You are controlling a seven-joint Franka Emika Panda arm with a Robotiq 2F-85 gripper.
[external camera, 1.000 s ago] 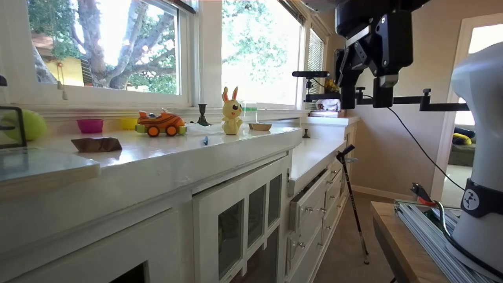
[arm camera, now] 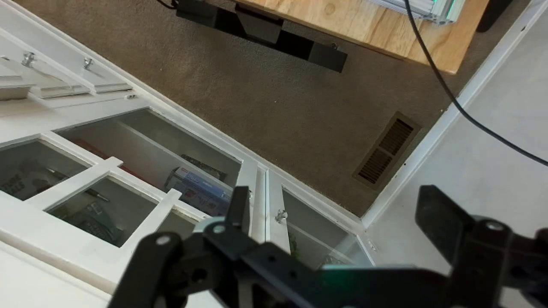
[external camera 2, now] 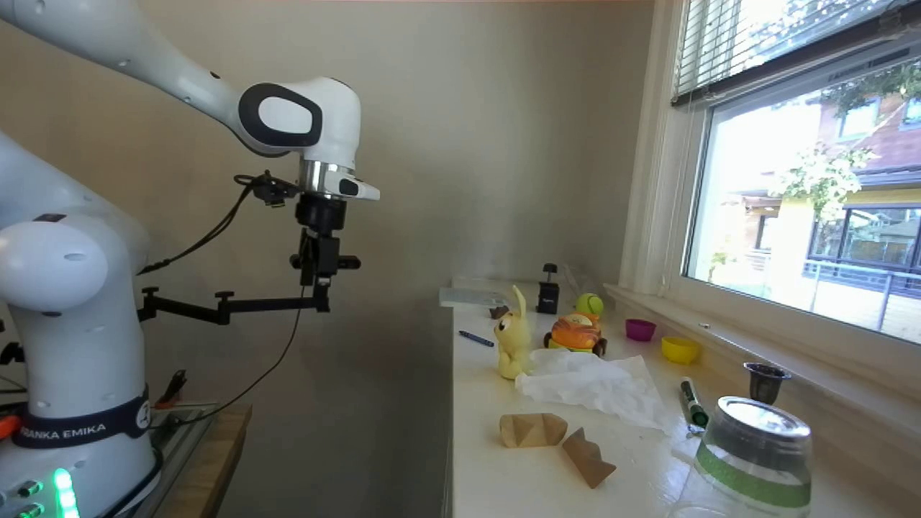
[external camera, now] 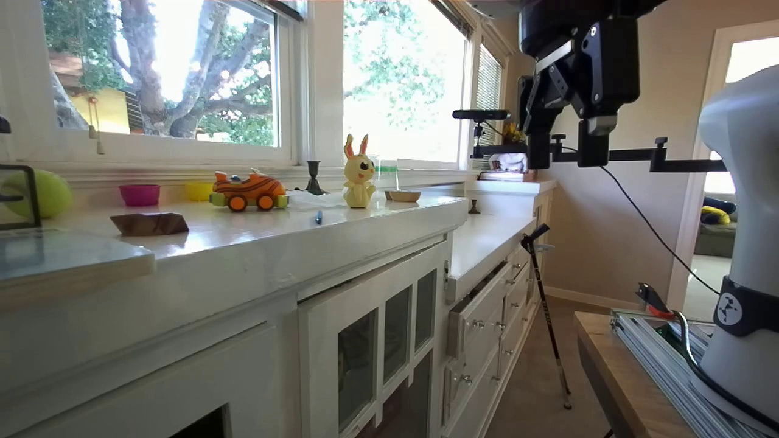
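Note:
My gripper is open, its two black fingers wide apart in the wrist view with only floor and cabinet front seen beyond them. In exterior view 1 the gripper (external camera: 566, 149) hangs pointing down in the air, to the right of the white counter and clear of it. A yellow rabbit figure (external camera: 359, 179) stands upright on the counter. Left of it is an orange toy car (external camera: 249, 191). Magenta (external camera 2: 640, 329) and yellow (external camera 2: 680, 349) cups sit near the window sill. Crumpled white paper (external camera 2: 596, 380) lies beside the rabbit.
An upside-down clear cup with a green band (external camera 2: 755, 470), a green marker (external camera 2: 693, 403), a small black cup (external camera 2: 765, 380) and folded brown pieces (external camera 2: 532, 429) share the counter. A walking stick (external camera: 549, 321) leans against the drawers. Open air separates the arm from the counter.

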